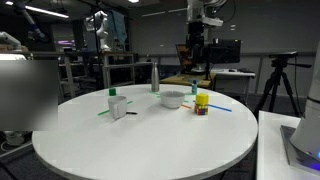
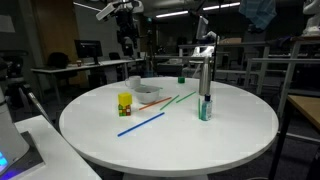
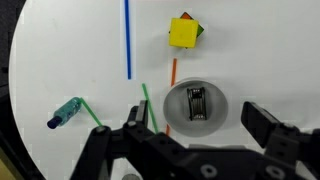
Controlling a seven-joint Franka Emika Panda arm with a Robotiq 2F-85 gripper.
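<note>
My gripper is open, its fingers wide apart with nothing between them. It hangs high above the round white table, the arm coming in at the upper right of exterior view 1. Below it in the wrist view lies a white bowl with a small dark object inside. A yellow block sits on a multicoloured block near the bowl; exterior view 2 shows this yellow block on top too.
Blue, orange and green sticks lie around the bowl. A teal bottle, tall silver bottle, white mug and black marker are also on the table. The table's near part in exterior view 1 is clear.
</note>
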